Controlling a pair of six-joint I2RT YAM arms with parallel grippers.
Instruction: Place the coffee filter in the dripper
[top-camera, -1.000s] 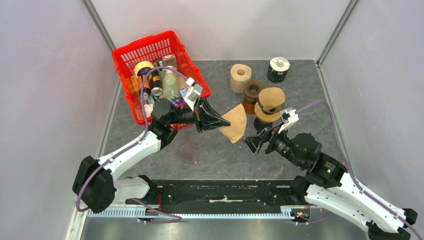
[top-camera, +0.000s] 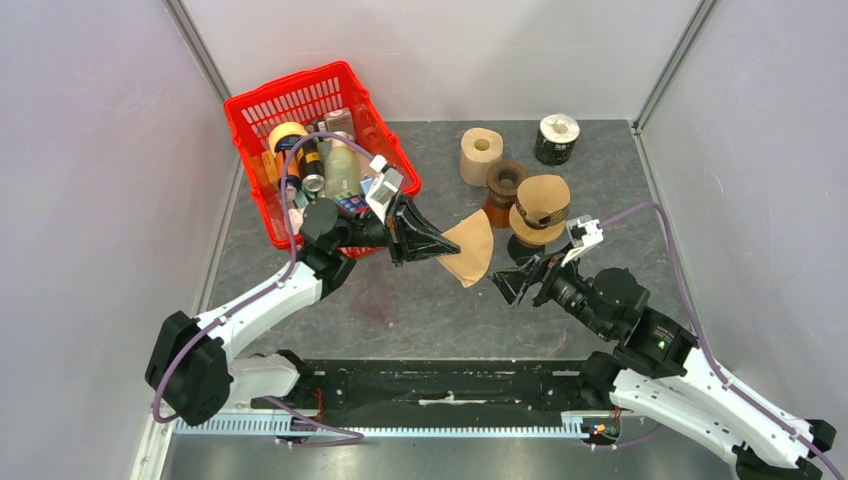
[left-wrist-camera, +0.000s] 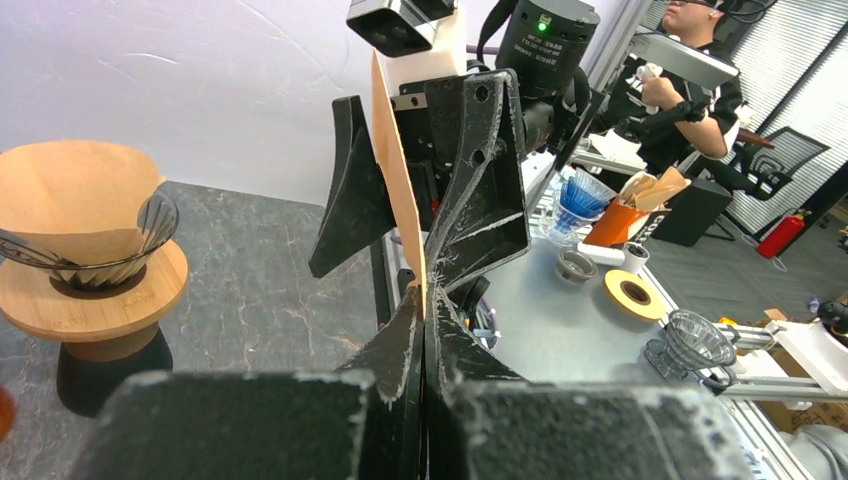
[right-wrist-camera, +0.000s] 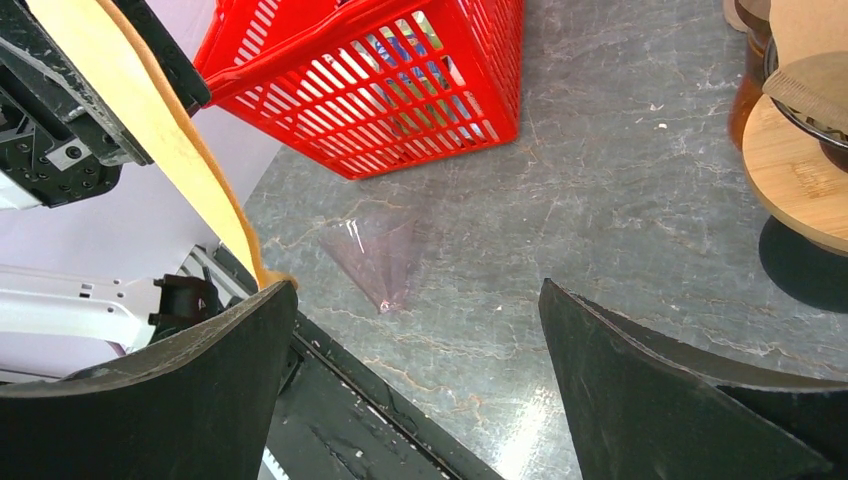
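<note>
A flat tan paper filter (top-camera: 470, 248) is pinched by its pointed end in my left gripper (top-camera: 455, 249), which is shut on it. Seen edge-on in the left wrist view, the filter (left-wrist-camera: 393, 160) rises from the left fingertips toward my right gripper. That right gripper (top-camera: 510, 288) is open, just right of and below the filter's wide edge; the filter (right-wrist-camera: 200, 150) passes beside its left finger in the right wrist view. The glass dripper (left-wrist-camera: 150, 235) sits on a wooden-topped stand (left-wrist-camera: 120, 300) with another tan filter (left-wrist-camera: 75, 190) standing in it.
A red basket (top-camera: 240, 110) of mixed goods stands at the back left. Behind the dripper are a paper roll (top-camera: 482, 150), a brown wooden piece (top-camera: 506, 180) and a dark canister (top-camera: 556, 140). A clear plastic piece (right-wrist-camera: 375, 250) lies on otherwise open grey table.
My right gripper has shifted slightly to the right, a little away from the filter. The left arm and the filter stay where they were.
</note>
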